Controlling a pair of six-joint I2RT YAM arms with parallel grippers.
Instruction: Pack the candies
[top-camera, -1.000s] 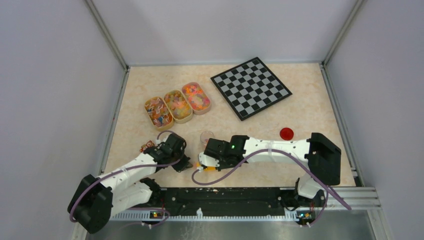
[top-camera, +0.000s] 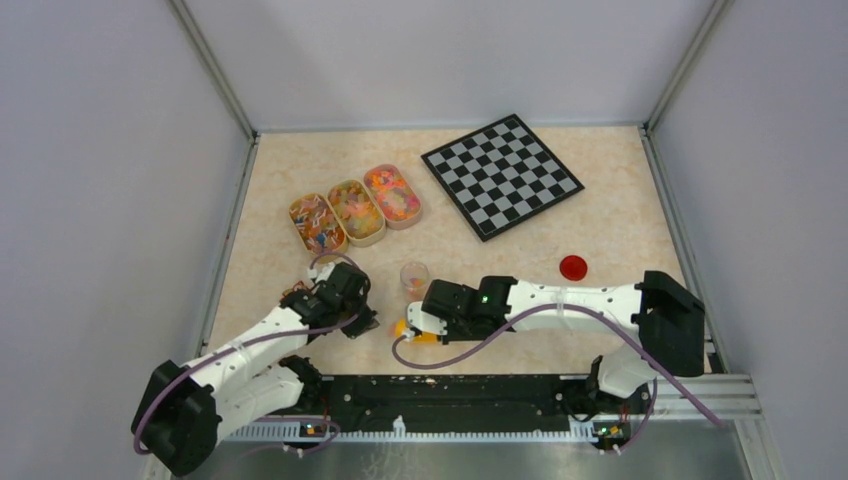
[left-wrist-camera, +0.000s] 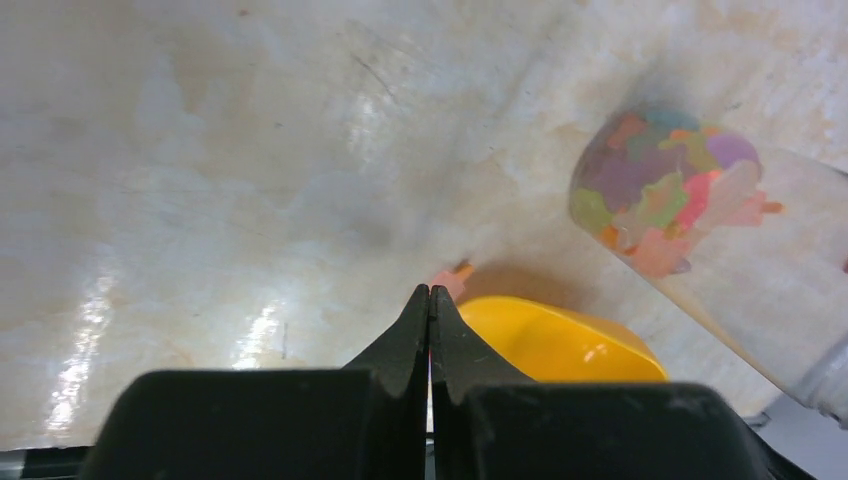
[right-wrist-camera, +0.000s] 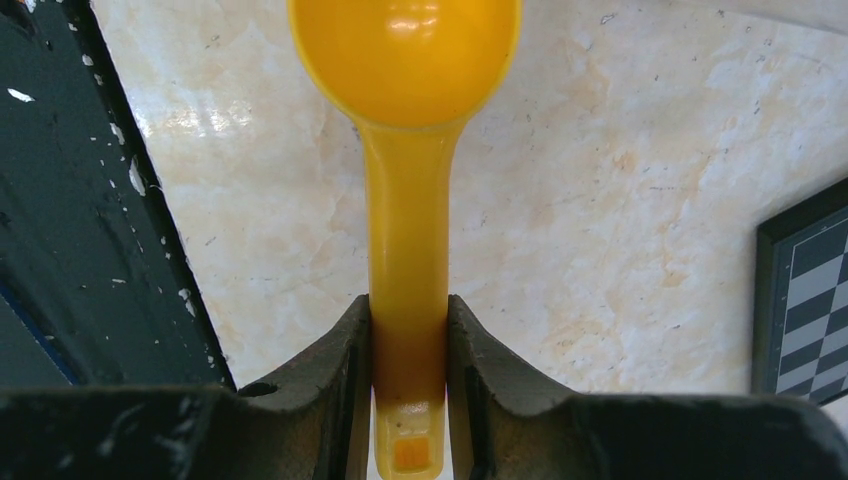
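My right gripper is shut on the handle of a yellow scoop (right-wrist-camera: 408, 220). The part of the scoop's bowl seen in the right wrist view looks empty. My left gripper is shut, with nothing visible between its fingertips. Just beyond those tips, a pink and orange candy (left-wrist-camera: 455, 278) shows beside the scoop's rim (left-wrist-camera: 560, 335). A clear jar (left-wrist-camera: 780, 260) stands to the right in that view, with mixed gummy candies (left-wrist-camera: 665, 195) at its bottom. In the top view the jar (top-camera: 414, 277) is behind the scoop.
Three tubs of candies stand at the back left: a left one (top-camera: 318, 224), a middle one (top-camera: 357, 212) and a right one (top-camera: 393, 196). A checkerboard (top-camera: 503, 177) lies behind, a red lid (top-camera: 573, 267) to the right. Bare table lies between the board and lid.
My left gripper has drawn a little left and back, away from the scoop. The right arm and its scoop have shifted slightly right. The tubs, board and lid are unmoved.
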